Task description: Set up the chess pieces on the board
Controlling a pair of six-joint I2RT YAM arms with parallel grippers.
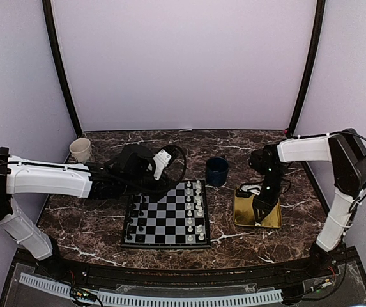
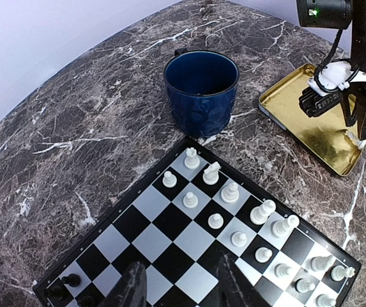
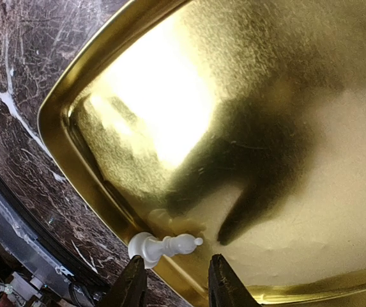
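One white chess piece [image 3: 165, 247], slim with a round-topped tip, lies on its side against the rim of the gold tray [image 3: 74, 153]. My right gripper is over the tray, its fingers [image 3: 130, 281] apart and nothing between them; the piece lies just beyond their tips. Above the board [image 1: 167, 220] hangs my left gripper, open and empty. White pieces [image 2: 230, 192] stand in two rows along the board's right side. Black pieces [image 1: 131, 229] stand along its left side, some hidden under the left arm.
A dark blue mug [image 1: 216, 171] stands between the board's far right corner and the tray. The white cup [image 1: 80, 150] is at the back left. Bare marble shows between board and tray.
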